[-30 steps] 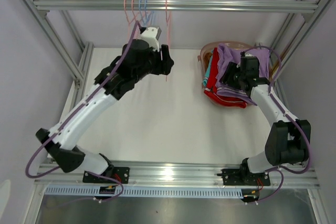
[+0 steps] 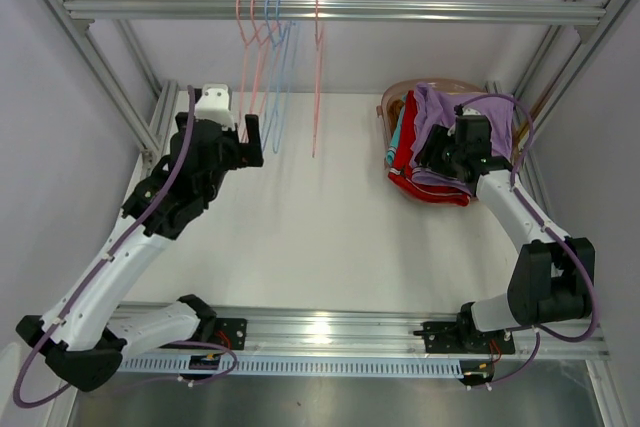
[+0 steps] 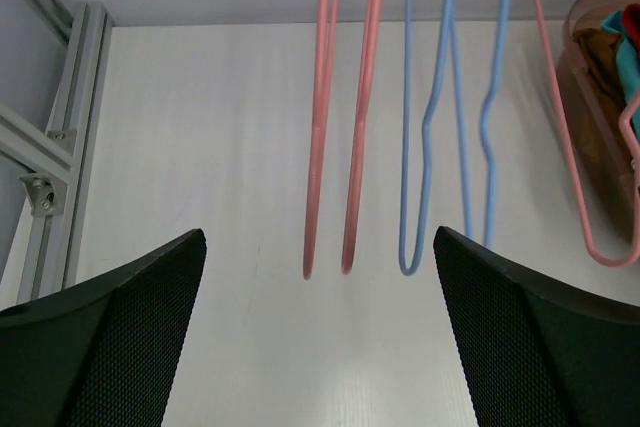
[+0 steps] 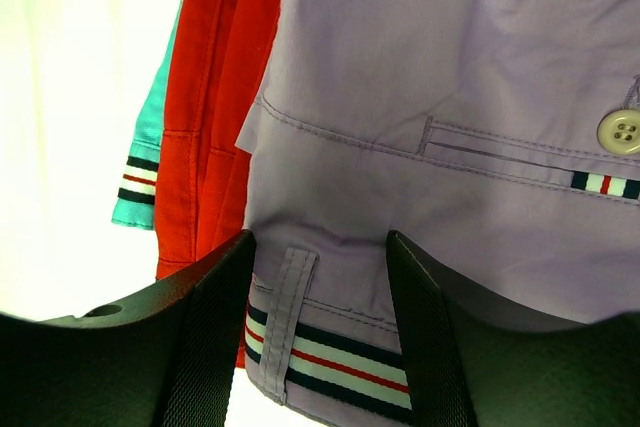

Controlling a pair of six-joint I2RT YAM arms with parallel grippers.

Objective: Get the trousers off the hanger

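Observation:
Pink and blue hangers (image 2: 318, 77) hang bare from the rail. My left gripper (image 2: 240, 142) stands open left of them, with hanger bottoms (image 3: 357, 197) ahead in the left wrist view. At the right, lilac trousers (image 2: 440, 107) lie on red (image 4: 200, 117) and teal garments (image 4: 145, 167) in a basket (image 2: 390, 107). My right gripper is down on the lilac fabric, its fingers apart; whether any cloth is held between them is unclear.
A metal rail (image 2: 400, 11) crosses above, with frame posts at both sides. The white floor (image 2: 320, 227) between hangers and basket is clear.
My left arm has drawn back and left, away from the middle hangers, its gripper turning. The right arm has stayed almost still over the basket.

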